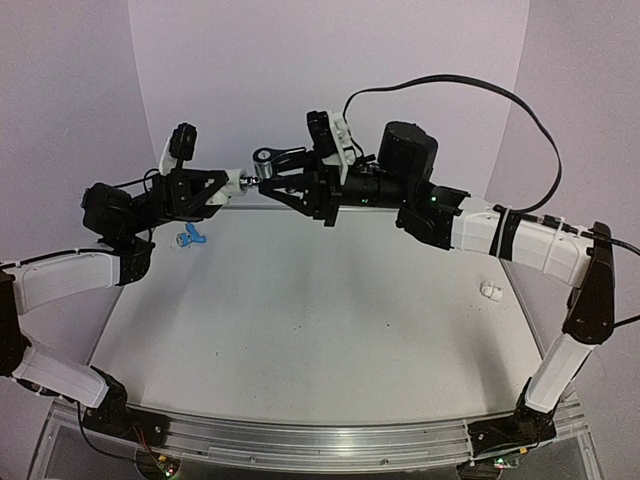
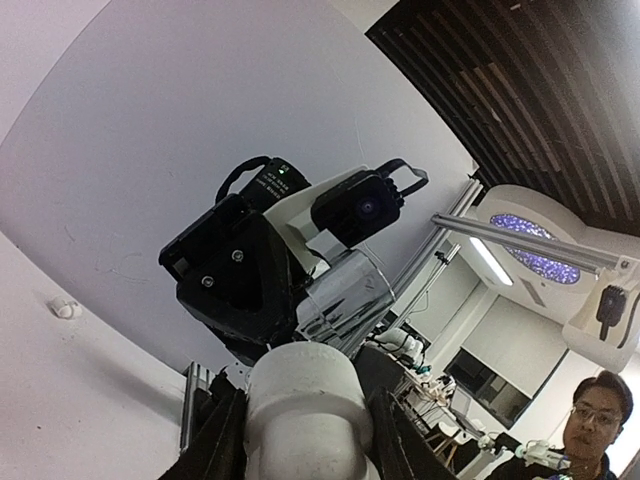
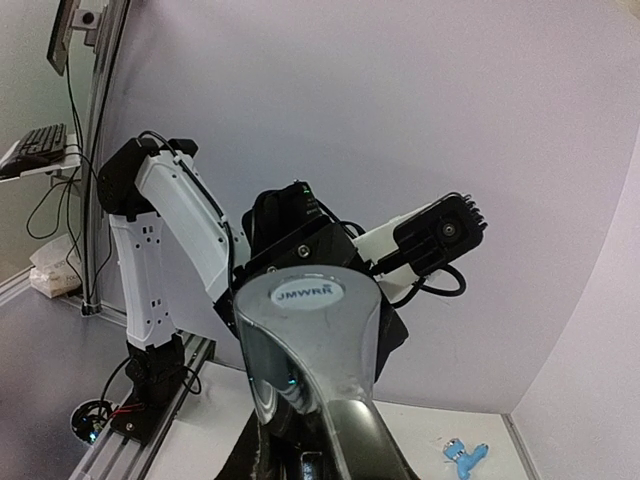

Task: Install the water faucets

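Note:
In the top view my left gripper (image 1: 222,188) is shut on a white pipe fitting (image 1: 235,183), whose rounded body (image 2: 308,410) stands between dark fingers in the left wrist view. Facing it, my right gripper (image 1: 274,178) is shut on a chrome faucet (image 1: 264,168). The faucet's broad shiny handle (image 3: 310,330) fills the middle of the right wrist view and hides most of those fingers. A short chrome stub (image 1: 251,181) spans from the faucet to the white fitting's mouth, in line with it. How deep the stub sits cannot be told.
A blue fitting (image 1: 190,235) lies at the table's back left. Another white fitting (image 1: 491,290) lies at the right edge. Between them the white table (image 1: 320,320) is bare. A black cable (image 1: 470,80) arches above the right arm.

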